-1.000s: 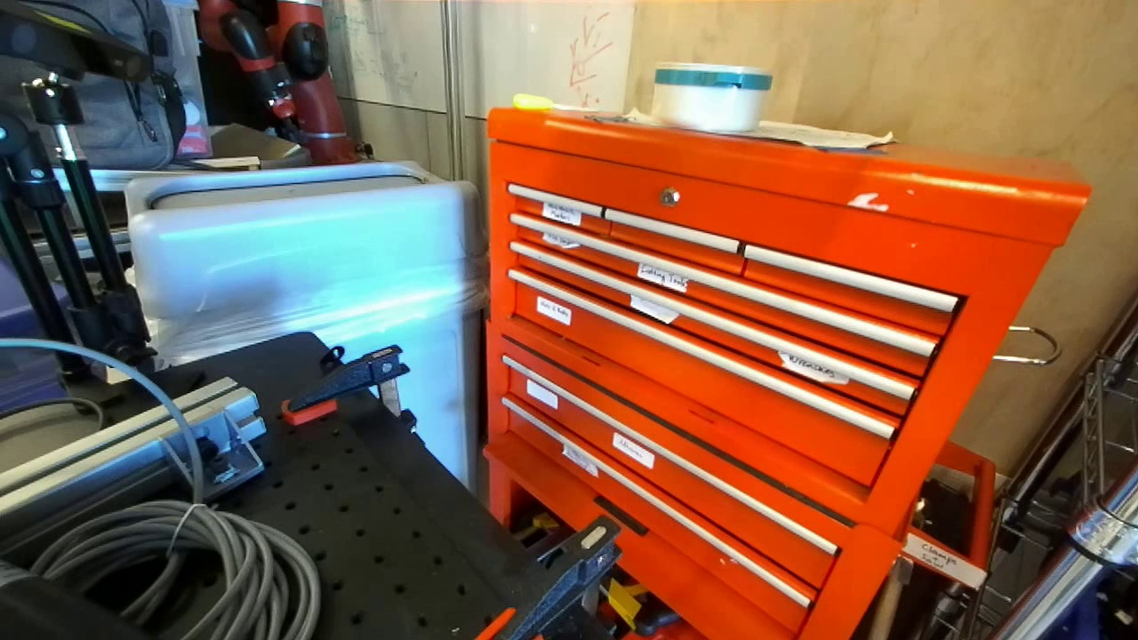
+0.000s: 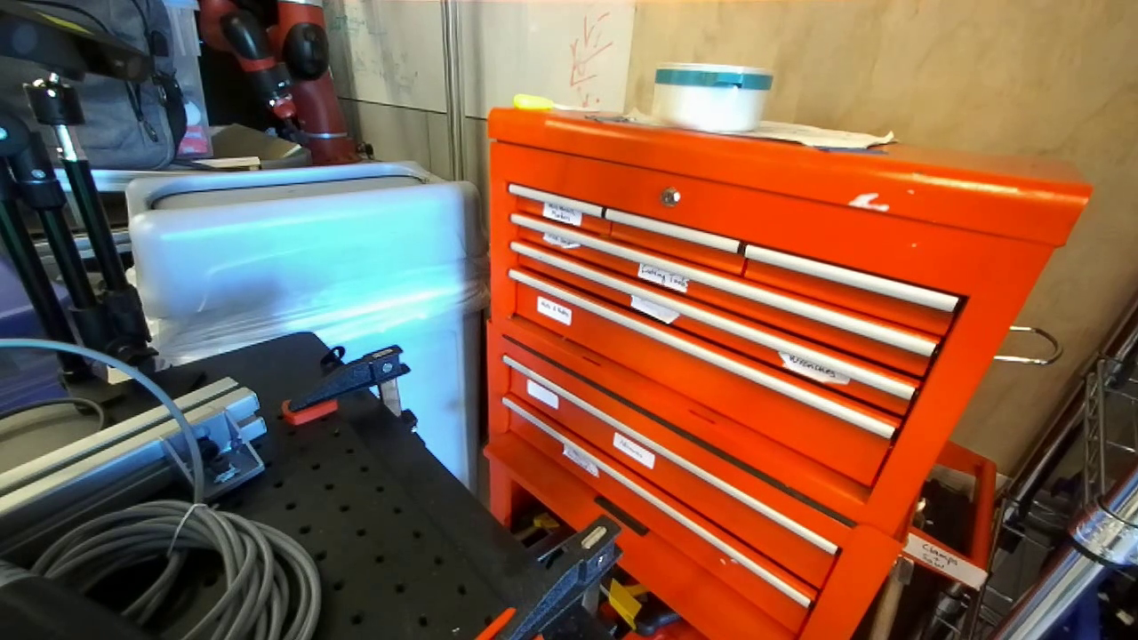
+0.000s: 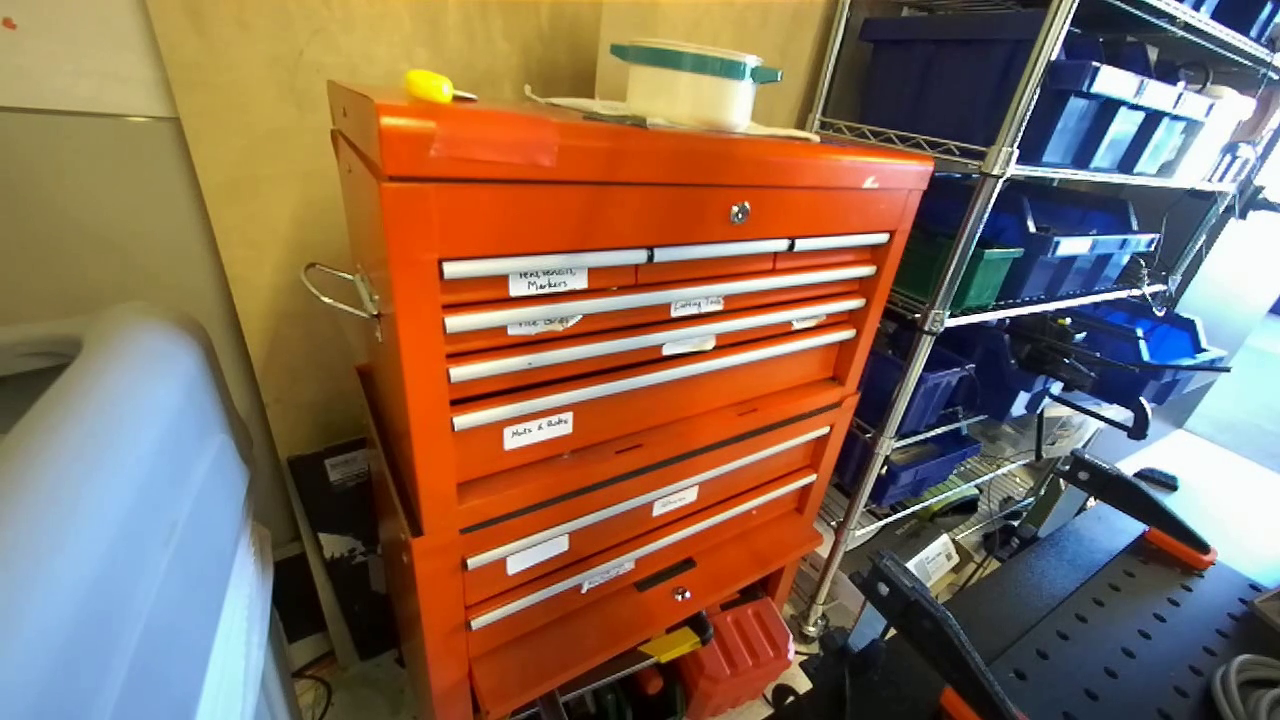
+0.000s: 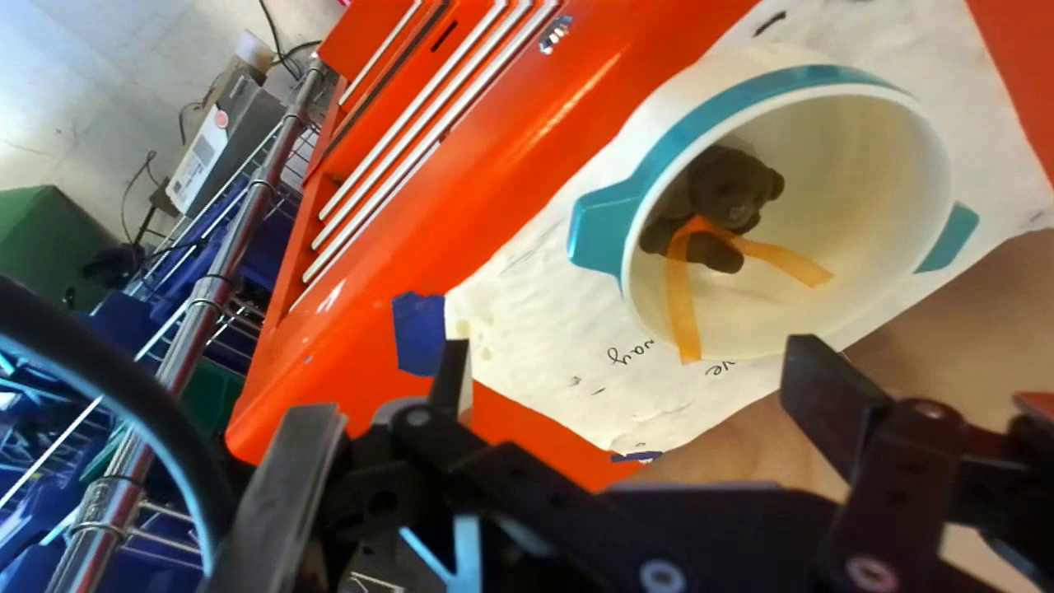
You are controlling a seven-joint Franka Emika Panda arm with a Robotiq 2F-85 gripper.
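In the wrist view my gripper stands open, its fingers (image 4: 825, 400) wide apart and nothing between them. Ahead of it is a white tub with a teal rim (image 4: 610, 235), its open top facing the camera. Inside the tub sits a small dark brown teddy bear (image 4: 731, 188) with an orange ribbon (image 4: 682, 296). Both exterior views show the tub (image 2: 709, 105) (image 3: 690, 94) on top of the orange tool chest (image 2: 683, 352), but hide the bear. Neither of them shows my gripper.
A written-on paper sheet (image 4: 553, 346) lies under the tub. A yellow-handled tool (image 3: 429, 86) rests on the chest's left end. Wire shelving (image 3: 900, 408) with blue bins stands right of the chest. A black perforated table (image 2: 373, 501) with clamps is in front.
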